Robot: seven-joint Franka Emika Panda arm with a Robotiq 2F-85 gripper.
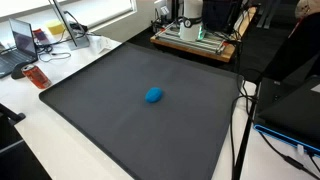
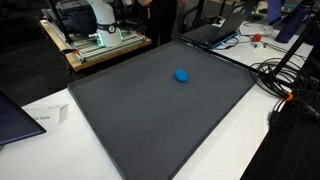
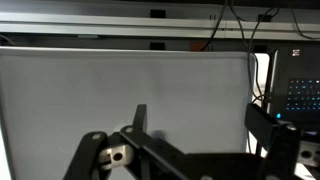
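Note:
A small blue object (image 1: 153,95) lies on the dark grey mat (image 1: 100,115), near its middle in exterior view 1. Exterior view 2 shows the same blue object (image 2: 181,75) towards the far side of the mat (image 2: 150,115), with nothing touching it. In the wrist view my gripper stands open, its two dark fingers wide apart over a plain grey surface. No clear blue shows there; the gripper's own body covers the lower part of that view. Neither exterior view shows the gripper's fingers.
A red can (image 1: 37,77) stands beside the mat, close to a laptop (image 1: 27,40). Dark cables (image 2: 285,80) lie bunched off the mat's far right edge in exterior view 2. A wooden-edged stand (image 2: 105,45) sits at upper left. Most of the mat is bare.

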